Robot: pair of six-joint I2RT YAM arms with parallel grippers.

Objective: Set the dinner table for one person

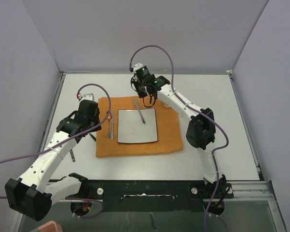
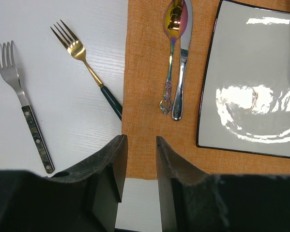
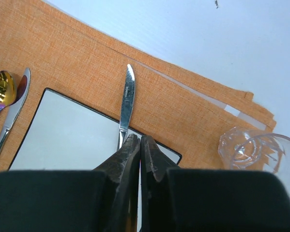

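A silver table knife lies across the far edge of the white square plate, its blade over the placemat and its handle on the plate. My right gripper is shut above it; its fingertips meet, and the knife is outside them. Left of the plate, a rainbow spoon rests beside and partly against a second knife. On the bare table farther left are a gold fork with a green handle and a silver fork. My left gripper hovers open and empty over the placemat's left side.
A clear glass stands at the placemat's far right, partly hidden by the right arm in the top view. The white table is bare on the right. Grey walls enclose the sides and back.
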